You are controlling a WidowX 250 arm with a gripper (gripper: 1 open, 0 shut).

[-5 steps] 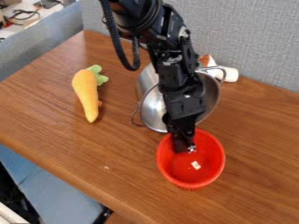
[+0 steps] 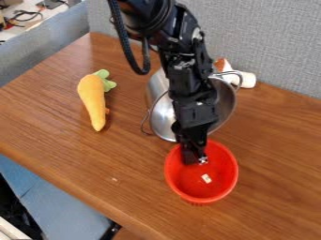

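Observation:
My black gripper points down into a red bowl on the wooden table, its fingertips inside near the bowl's back wall. A small white piece lies on the bowl's floor just below them. Whether the fingers are open or shut, or hold anything, is too small and dark to tell. Behind the arm stands a steel pot, partly hidden. A yellow carrot-like toy with a green top lies to the left.
A white bottle-like item lies at the back by the grey wall. The wooden table is clear on the right and at the front left. Its left edge borders a blue-grey area.
Over the last second the gripper and red bowl have shifted very slightly to the left. Little else has visibly changed.

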